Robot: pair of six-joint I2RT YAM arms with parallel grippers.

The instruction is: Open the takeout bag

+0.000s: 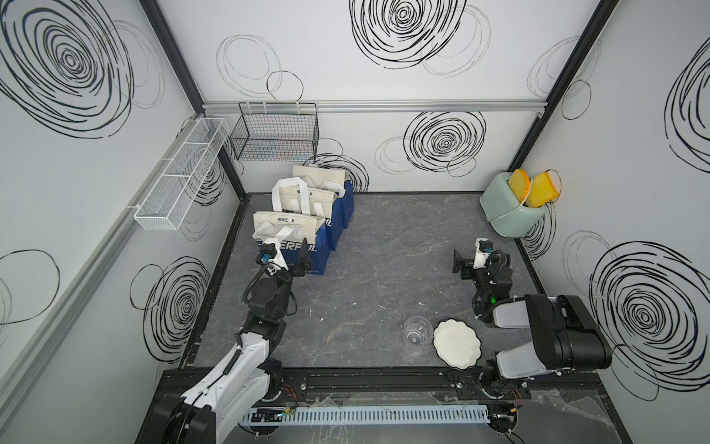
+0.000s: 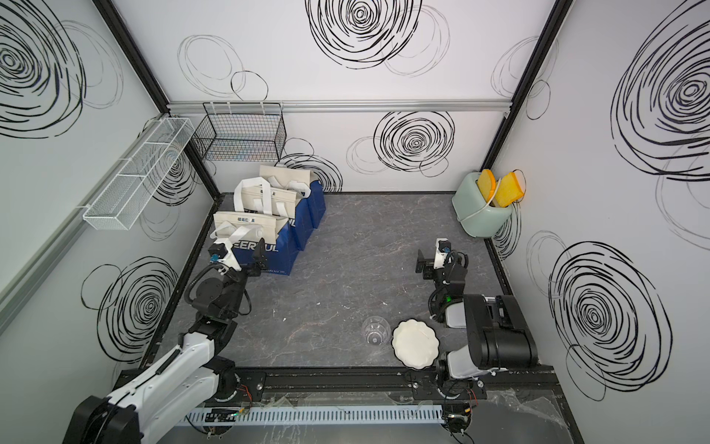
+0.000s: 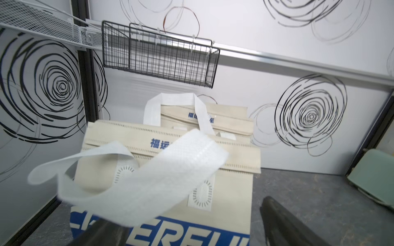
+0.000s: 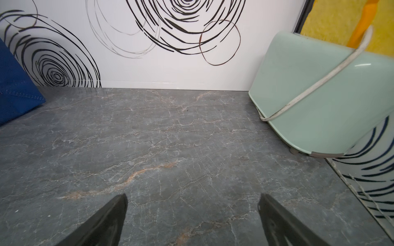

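Observation:
Three blue and cream takeout bags stand in a row at the back left. The front bag [image 1: 314, 259] [image 3: 229, 188] has its cream top folded over and two white strap handles [image 3: 172, 172]. My left gripper [image 1: 284, 251] is open right in front of that bag, low against its face; in the left wrist view the handle looms large between and above the blurred fingers. My right gripper [image 1: 467, 262] stands open over bare table on the right, nothing between its fingers.
A mint bucket [image 1: 503, 218] with yellow items sits at the back right. A clear cup [image 1: 417, 331] and white scalloped plate [image 1: 456, 344] lie at the front right. Wire baskets [image 1: 273, 137] hang on the walls. The middle of the table is clear.

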